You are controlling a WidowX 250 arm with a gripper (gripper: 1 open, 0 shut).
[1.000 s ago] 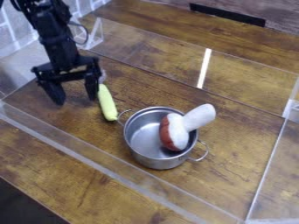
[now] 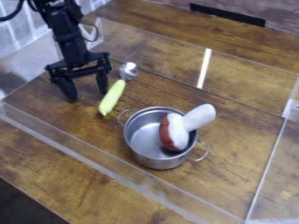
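A black robot gripper (image 2: 84,82) hangs low over the wooden table at the left, its fingers open. Just to its right lies a pale yellow-green elongated object (image 2: 112,98), with a small silver round object (image 2: 129,69) behind it. A steel pot (image 2: 149,157) with two wire handles stands right of centre at the front, holding a red-and-white object (image 2: 176,133) and a white elongated piece (image 2: 201,116) that sticks up over the rim.
Clear plastic walls (image 2: 268,175) border the work area on the right, left and front. A white strip (image 2: 205,67) lies on the table at the back. The wood right of the pot and behind it is bare.
The gripper has risen slightly in the view. The silver object now shows more fully, and the yellow-green piece appears shifted a little and tilted differently.
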